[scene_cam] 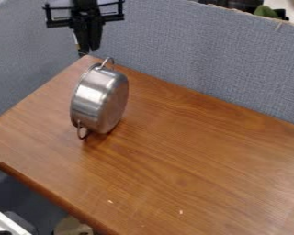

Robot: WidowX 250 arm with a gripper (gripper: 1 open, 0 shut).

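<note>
A steel pot [100, 99] with two loop handles stands tipped up on its side on the wooden table, left of centre. My black gripper [88, 44] hangs above and behind the pot at the top left of the view, above the table's far corner. It is small and dark, and whether its fingers are open or shut cannot be made out.
The wooden table [211, 165] is clear right of the pot and in front of it. Padded grey walls [211, 64] border the back and left. Some dark clutter shows beyond the back wall at top right.
</note>
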